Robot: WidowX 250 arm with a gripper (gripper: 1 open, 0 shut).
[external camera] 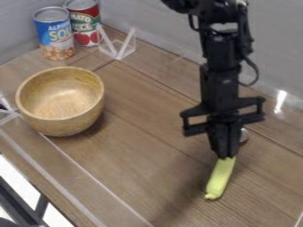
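Note:
My black gripper (225, 146) hangs over the right side of the wooden table, its fingers shut at the upper end of a pale yellow-green elongated object (219, 178). That object lies on the table, pointing toward the front. Whether anything is between the fingertips is too small to tell. A small light item behind the fingers at the right is mostly hidden.
A wooden bowl (60, 103) sits at the left. Two cans, a blue one (56, 34) and a red one (87, 22), stand in the back left corner. A wall runs along the back. The table's middle is clear.

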